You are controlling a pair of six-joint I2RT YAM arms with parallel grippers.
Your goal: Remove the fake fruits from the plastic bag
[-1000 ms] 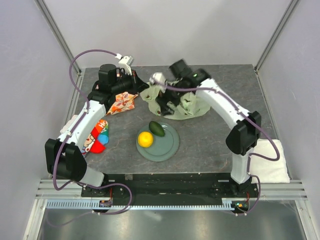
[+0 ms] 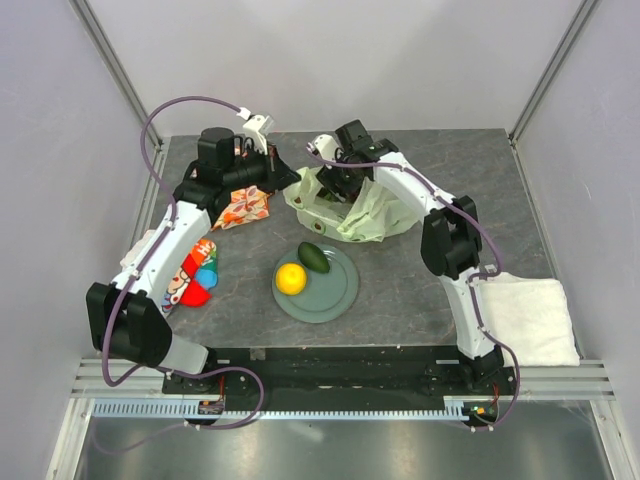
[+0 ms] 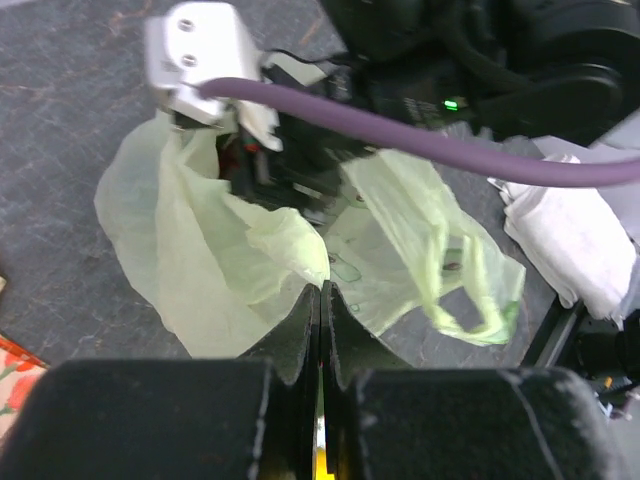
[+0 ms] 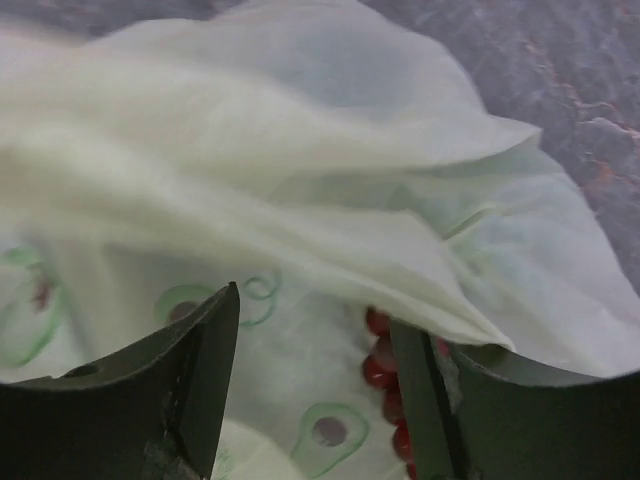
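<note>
The pale green plastic bag (image 2: 378,215) lies open at the back of the table. My left gripper is shut on a corner of its rim, holding that edge up. My right gripper (image 2: 342,188) reaches down into the bag's mouth. In the right wrist view its fingers (image 4: 205,370) stand apart inside the bag. Red grapes (image 4: 384,372) show beside and partly behind the right finger, and a blurred fold of the bag crosses above them. A yellow fruit (image 2: 291,279) and an avocado (image 2: 314,257) lie on the grey-green plate (image 2: 325,298).
An orange patterned cloth (image 2: 245,205) and a colourful cloth item (image 2: 198,273) lie at the left. A folded white towel (image 2: 528,320) is at the right. Both arms meet closely over the bag. The table right of the plate is clear.
My right gripper has moved away from the front, deeper into the bag. The left arm has shifted only slightly, and the fruits on the plate have stayed put.
</note>
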